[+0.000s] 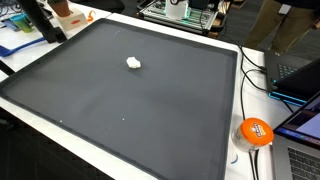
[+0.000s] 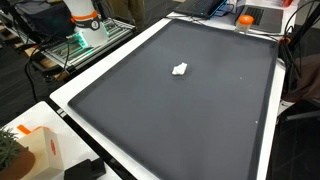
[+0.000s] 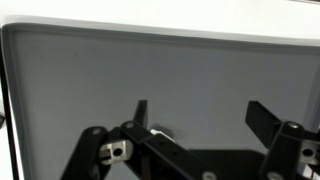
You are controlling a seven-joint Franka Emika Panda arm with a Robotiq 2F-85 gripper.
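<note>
A small crumpled white piece (image 1: pixel 133 62), perhaps paper or cloth, lies on the dark grey mat (image 1: pixel 110 110). From the other side it shows as the same white piece (image 2: pixel 180 69) on the mat's far half. My gripper appears in the wrist view, open, with its two black fingers wide apart and grey mat and a sliver of the white piece visible between them. A sliver of the white piece (image 3: pixel 157 131) peeks out above the gripper's body; most of it is hidden there. The fingers stand off it, not around it.
An orange-lidded jar (image 1: pixel 253 134) stands beside the mat near a laptop (image 1: pixel 302 158). A potted plant (image 2: pixel 15 155) is at a near corner in the second exterior view. Most of the mat is bare.
</note>
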